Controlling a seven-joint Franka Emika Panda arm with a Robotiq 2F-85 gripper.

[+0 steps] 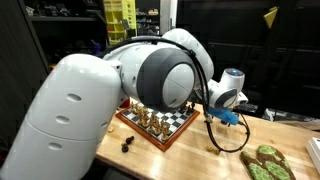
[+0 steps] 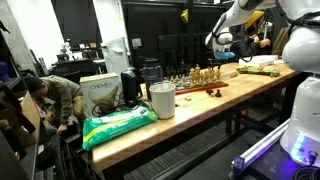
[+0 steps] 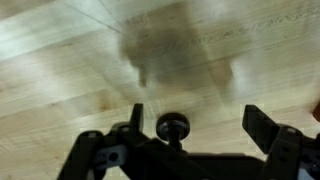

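Observation:
A chessboard (image 1: 180, 117) with a reddish-brown rim lies on the wooden table. Tan pieces (image 1: 152, 123) stand along its near side, and dark pieces are partly hidden behind the arm. Off the board are a small brown piece (image 1: 213, 150) and a black piece (image 1: 127, 146). In the wrist view my gripper is open, its fingers (image 3: 262, 130) wide apart. A round-topped black piece (image 3: 173, 126) appears low in the picture between the fingers, nearer the left one; whether it touches anything is hidden.
A green, brown-patched flat item (image 1: 266, 163) lies at the table's right. Towards the other end of the table stand a white container (image 2: 162, 100) and a green bag (image 2: 118, 124). Bare wood (image 3: 190, 45) fills most of the wrist view.

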